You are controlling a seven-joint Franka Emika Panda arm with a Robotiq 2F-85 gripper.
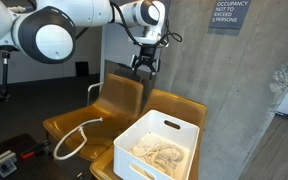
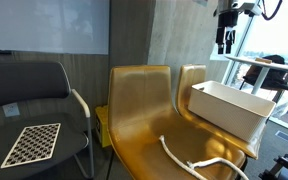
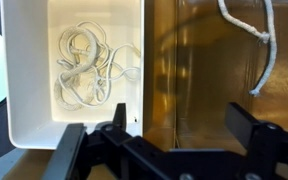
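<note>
Above the chairs, my gripper [image 1: 146, 69] hangs open with nothing between its fingers. From the wrist view, the gripper is over the brown chair seat, just right of the white bin [image 3: 129, 15]. Coiled white rope [image 3: 84, 65] lies loose on the bin's floor; it also shows inside the bin in exterior view 1. Another white rope [image 2: 196, 164] rests in a curve on the neighbouring chair seat, its end at the upper right of the wrist view. The bin's wall hides its contents in exterior view 2.
Upright brown chair backs [image 2: 141, 92] stand behind the seats. The bin sits on the right-hand chair near the concrete wall [image 1: 232, 90]. A dark armchair [image 2: 29, 105] is off to the left. Bare seat separates the bin from the curved rope.
</note>
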